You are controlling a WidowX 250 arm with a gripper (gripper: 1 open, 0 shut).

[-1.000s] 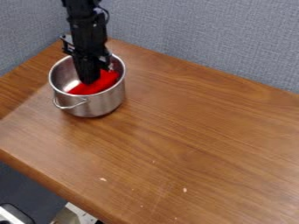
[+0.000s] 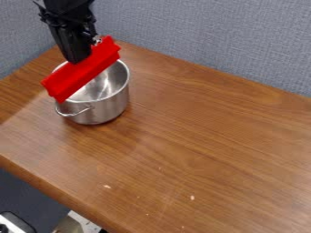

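My black gripper [image 2: 78, 45] is shut on a red oblong block [image 2: 75, 73], holding it tilted over a steel pot [image 2: 105, 104] with a wire handle at the upper left of the table. The block's lower end is at the pot's left rim and its upper end sticks out to the right of the gripper. The fingertips are partly hidden by the block.
The wooden table [image 2: 206, 155] is clear to the right and in front. A grey textured wall [image 2: 206, 32] stands behind it. Dark floor and some cables show past the table's lower left edge.
The gripper and red block have risen and moved left, from down inside the pot to above it. The pot stays in about the same place.
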